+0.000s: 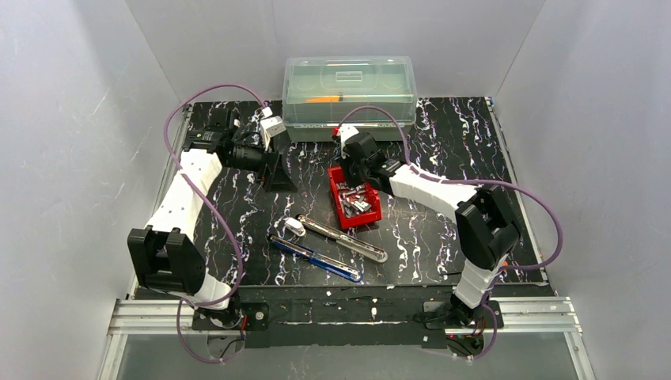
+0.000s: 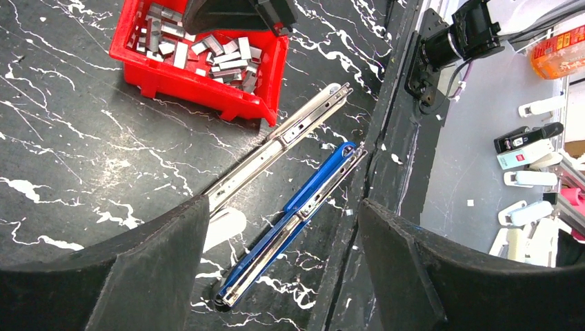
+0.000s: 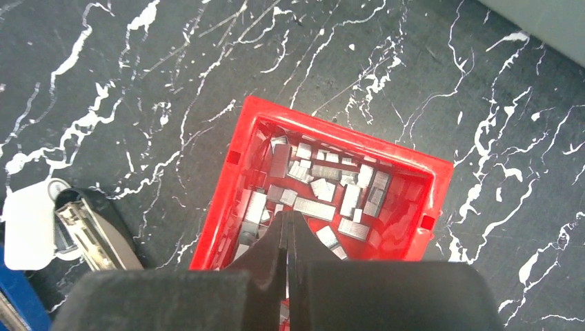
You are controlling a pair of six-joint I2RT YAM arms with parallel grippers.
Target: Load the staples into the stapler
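Observation:
Several staple strips lie loose inside the red bin. Above that bin my right gripper is shut, its tips meeting with no strip between them. In the left wrist view two staplers are opened flat: a silver-lined beige one and a blue one lying roughly parallel. A white rounded piece sits by the beige one's near end. My left gripper stands open and empty over the table, left of the bin, its fingers wide apart.
A lidded translucent green box stands at the back, behind the bin. Dark marbled table is free to the right of the stapler lengths. An orange bottle and small items lie off the table's edge.

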